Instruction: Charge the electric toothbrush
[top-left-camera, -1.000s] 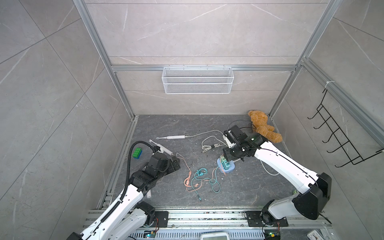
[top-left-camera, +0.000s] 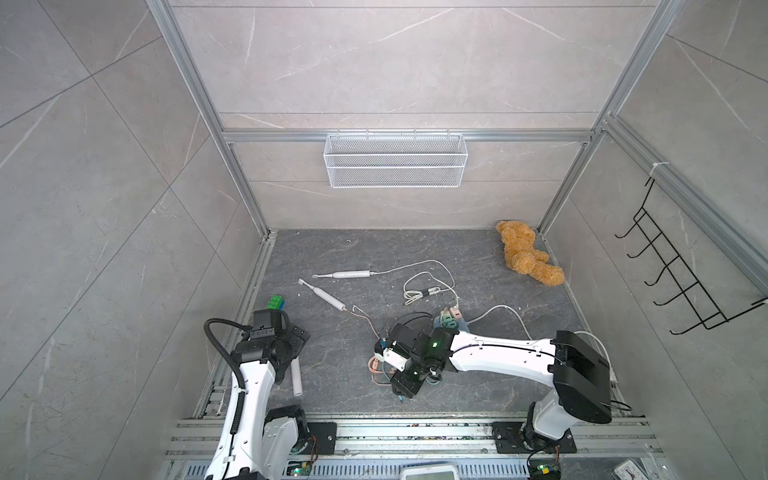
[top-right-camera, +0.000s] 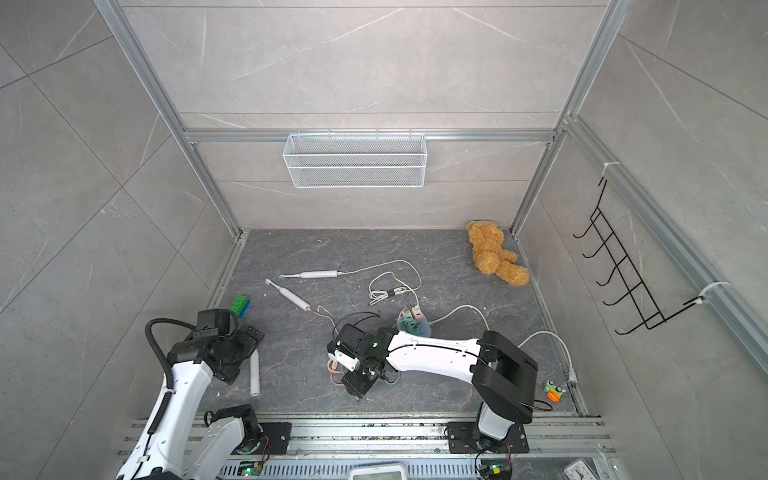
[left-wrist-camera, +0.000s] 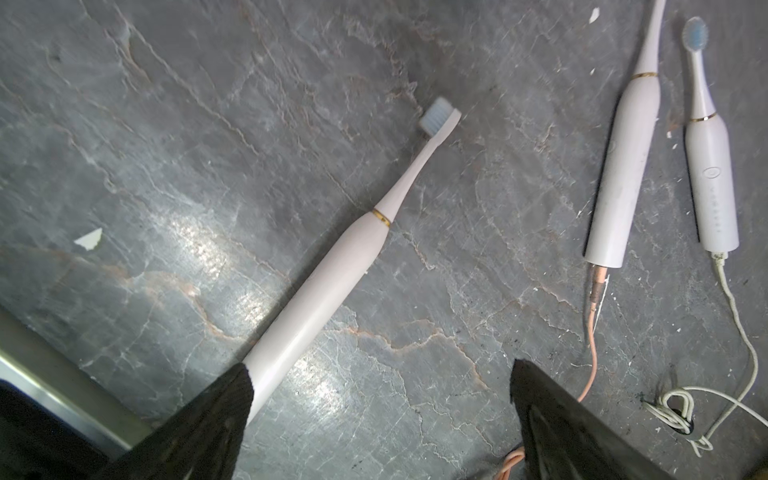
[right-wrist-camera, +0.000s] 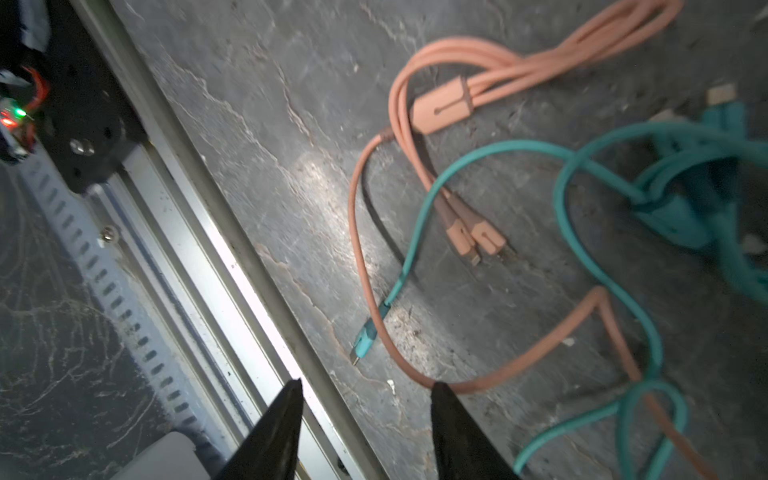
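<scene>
In the left wrist view an unplugged white toothbrush (left-wrist-camera: 320, 296) lies on the dark table, its lower end by one finger of my left gripper, which is open and empty. Two more toothbrushes lie beyond: one (left-wrist-camera: 624, 168) has an orange cable in its base, the other (left-wrist-camera: 712, 184) a white cable. My right gripper is partly open above the table's front, nothing between its fingers. Ahead of it a teal cable's plug (right-wrist-camera: 365, 340) rests on the table near the front rail. The orange cable (right-wrist-camera: 496, 376) loops beside and across the teal cable (right-wrist-camera: 512, 148).
A blue charging base (top-left-camera: 457, 320) with cables plugged in is partly hidden behind the right arm. A green block (top-left-camera: 276, 301) lies at the left, a teddy bear (top-left-camera: 528, 252) at the back right. A metal rail (right-wrist-camera: 216, 232) borders the table's front.
My right arm has swung from the charging base toward the front middle, over the cables. My left arm has moved left, over the unplugged toothbrush.
</scene>
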